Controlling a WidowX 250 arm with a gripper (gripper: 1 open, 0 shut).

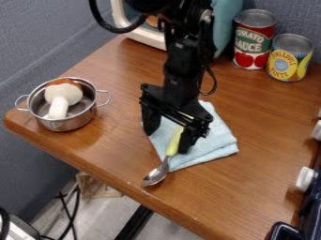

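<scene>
My black gripper point(174, 122) hangs over a light blue folded cloth point(207, 150) on the wooden table. A spoon with a yellow handle point(156, 174) lies across the cloth, its bowl toward the near edge and its handle reaching under my fingers. Whether the fingers are shut on the handle cannot be seen clearly.
A steel pot point(78, 116) holding a white and brown object point(60, 98) stands at the left. A tomato can point(253, 42) and a yellow can point(290, 61) stand at the back right. A black appliance point(301, 206) lines the right edge.
</scene>
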